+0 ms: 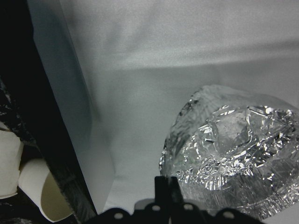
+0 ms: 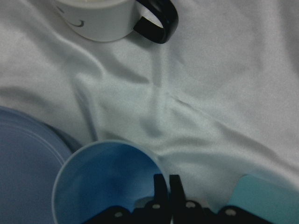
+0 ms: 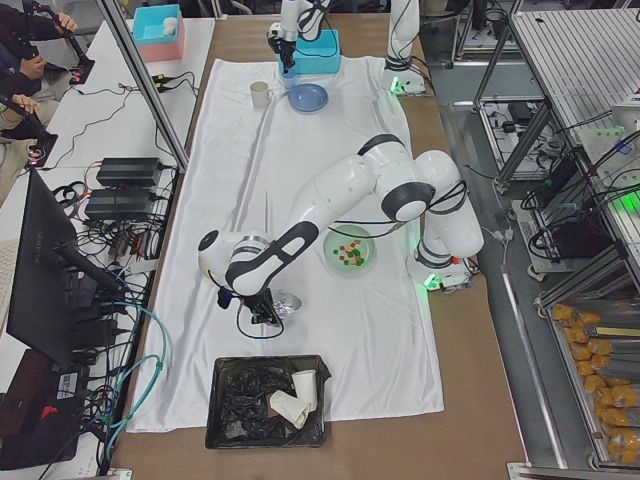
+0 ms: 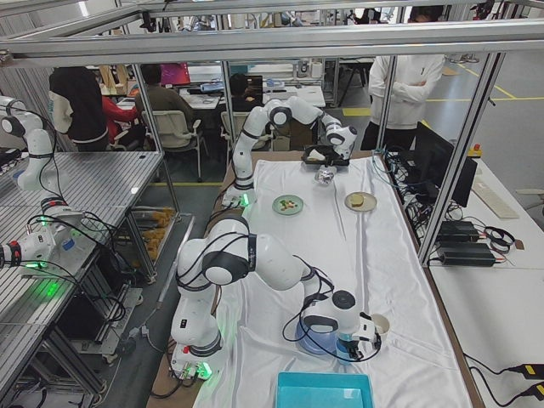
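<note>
My left gripper holds the crumpled foil [image 1: 233, 149] above the white cloth beside the black lined bin [image 3: 225, 420]; its fingertips are together at the foil's edge, pinching it. My right gripper has its fingertips together at the rim of a blue cup [image 2: 103, 182], beside a blue plate [image 2: 23, 163]. A white mug with black handle [image 2: 98, 18] stands behind.
A green plate [image 3: 350, 255] with small coloured pieces and a tan plate [image 4: 360, 201] lie on the cloth. A turquoise tray [image 4: 323, 391] is near the right arm. The bin holds white cups [image 1: 44, 189].
</note>
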